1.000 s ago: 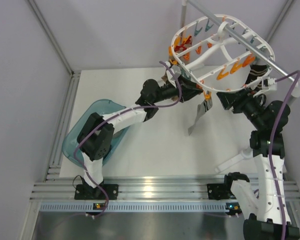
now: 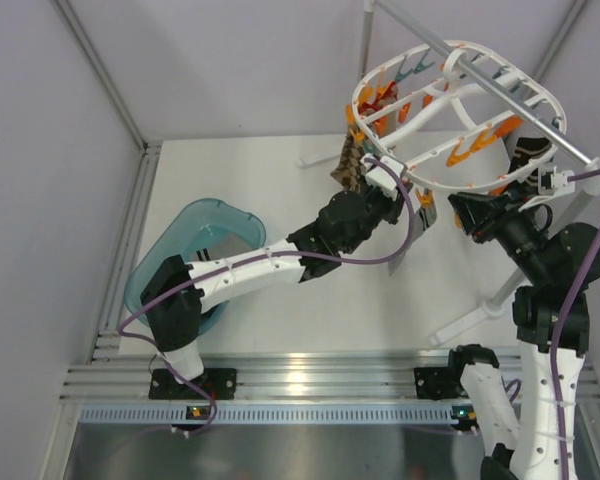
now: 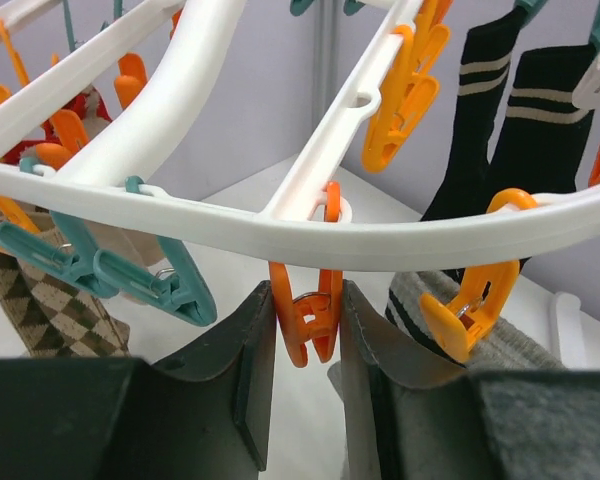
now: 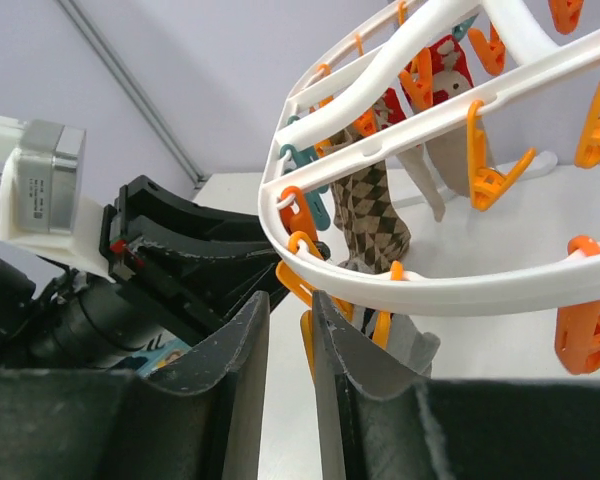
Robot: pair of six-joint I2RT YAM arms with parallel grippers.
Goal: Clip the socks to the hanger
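Observation:
The white hanger (image 2: 460, 180) carries orange and teal clips, with patterned socks (image 3: 50, 310) and black striped socks (image 3: 530, 130) hanging from it. My left gripper is shut on an orange clip (image 3: 325, 300) on the rim. My right gripper is shut on an orange clip beside it, partly hidden by the fingers. A grey sock (image 3: 520, 340) hangs below the rim near that clip; whether it is held in the clip is hard to tell.
A teal basket (image 2: 160, 250) with socks sits on the left of the white board (image 2: 280, 320). The hanger's metal bar (image 2: 490, 85) runs above my right arm. The board's front middle is clear.
Over the last second the hanger has shifted right and toward the front, with both grippers moving along at its rim. The left arm's elbow has swung; the hanging grey sock has swayed.

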